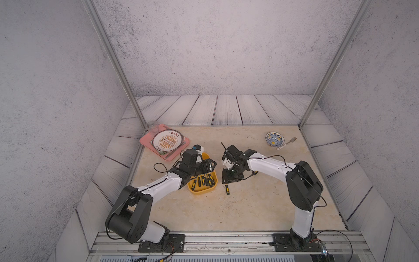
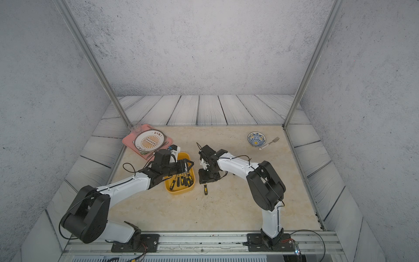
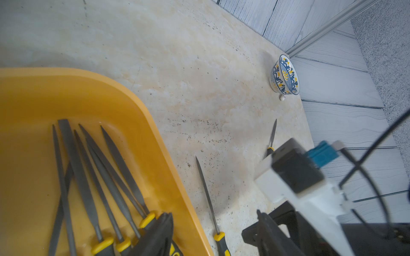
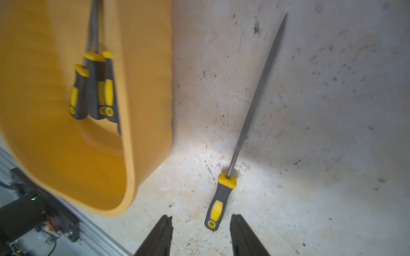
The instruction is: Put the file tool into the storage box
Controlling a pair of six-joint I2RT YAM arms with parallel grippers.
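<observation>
One file tool (image 4: 218, 202), with a black and yellow handle and thin grey blade, lies on the table just right of the yellow storage box (image 4: 149, 98). My right gripper is open above it; the handle shows ahead of the fingertips, apart from them. In the left wrist view, my left gripper hangs over the box's right side, its fingers parted with nothing held. A second file (image 3: 272, 138) lies farther right, partly covered by the right arm. Several files (image 3: 81, 170) rest inside the box.
A patterned bowl (image 1: 275, 139) and a fork (image 1: 286, 143) sit at the back right. At the back left is a plate (image 1: 167, 140) on a pink tray (image 1: 148, 142). The two grippers are close together. The front table area is clear.
</observation>
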